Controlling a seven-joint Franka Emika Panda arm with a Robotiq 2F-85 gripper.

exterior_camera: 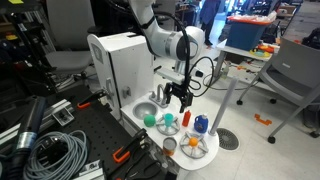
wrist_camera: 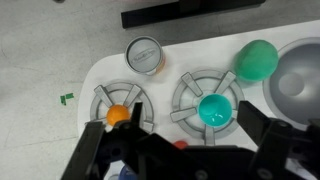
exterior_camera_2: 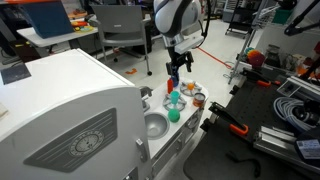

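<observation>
My gripper hangs open above the toy kitchen counter, its dark fingers (wrist_camera: 268, 142) wide apart and nothing held between them. Below it, a teal cup (wrist_camera: 215, 110) sits on one stove burner and an orange item (wrist_camera: 117, 115) on the other. A red bottle (exterior_camera: 186, 118) stands beside the burners, mostly hidden in the wrist view. Near it is a blue object (exterior_camera: 201, 124). A closed metal can (wrist_camera: 145, 55) stands at the counter's edge, and a green rounded item (wrist_camera: 257, 60) lies by the sink (wrist_camera: 292, 82).
A faucet (exterior_camera: 161, 94) rises behind the sink, close to the arm. The white cabinet (exterior_camera: 121, 70) stands at the counter's far end. A black table with a coiled cable (exterior_camera: 60, 154) flanks the counter. A floor drain (exterior_camera: 228, 138) lies on clear floor.
</observation>
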